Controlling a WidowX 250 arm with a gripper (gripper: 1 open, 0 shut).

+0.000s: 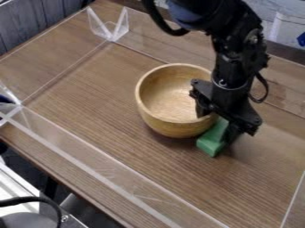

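Observation:
A wooden bowl [163,101] sits near the middle of the table. Against its lower right side lies a green block [212,138], partly hidden under the black gripper [224,122]. My gripper is low over the block at the bowl's right edge; whether its fingers are apart or closed on the block is hard to make out.
The wooden table [95,116] has clear room to the left and front. Transparent plastic edges and corner pieces border it at the left and back. Cables lie off the table at the lower left.

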